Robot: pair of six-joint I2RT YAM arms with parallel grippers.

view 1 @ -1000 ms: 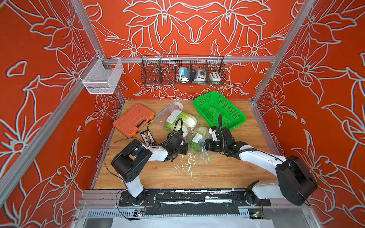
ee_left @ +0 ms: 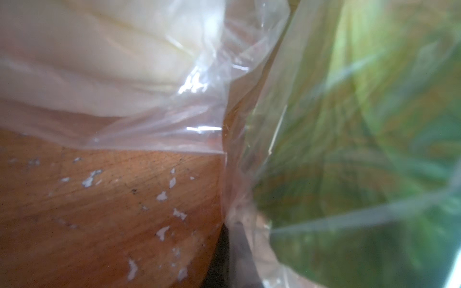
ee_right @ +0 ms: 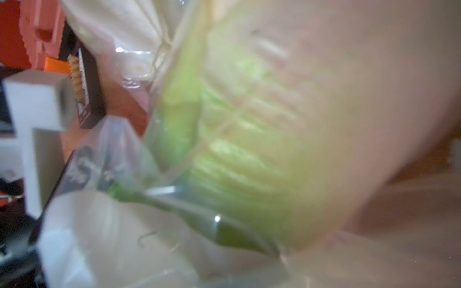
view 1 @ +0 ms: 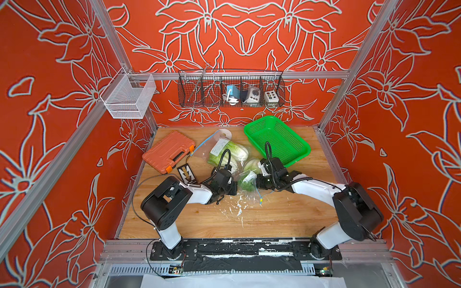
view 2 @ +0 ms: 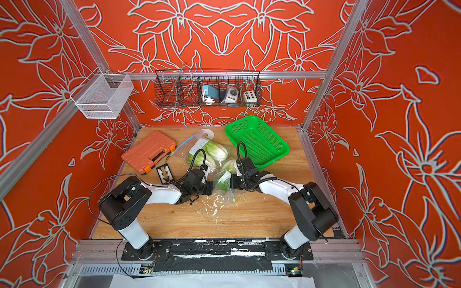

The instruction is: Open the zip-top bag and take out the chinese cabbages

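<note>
A clear zip bag with a cabbage point(view 1: 248, 178) and white label lies mid-table between the grippers; a second bagged cabbage point(view 2: 213, 151) lies behind it. My left gripper point(view 1: 232, 184) is at the front bag's left side; its fingertips are mostly hidden by plastic in the left wrist view, so its grip is unclear. My right gripper point(view 1: 257, 180) is shut on the front bag from the right. In the right wrist view, blurred crumpled plastic and cabbage leaves point(ee_right: 230, 158) fill the picture.
A green basket point(view 1: 277, 140) stands back right, an orange case point(view 1: 165, 148) and a small dark box point(view 1: 187, 173) lie left. A wire basket point(view 1: 206, 88) hangs on the back wall. The front table is clear apart from white flakes.
My right arm has moved left, bringing the gripper further in over the front bag. The left arm looks unchanged.
</note>
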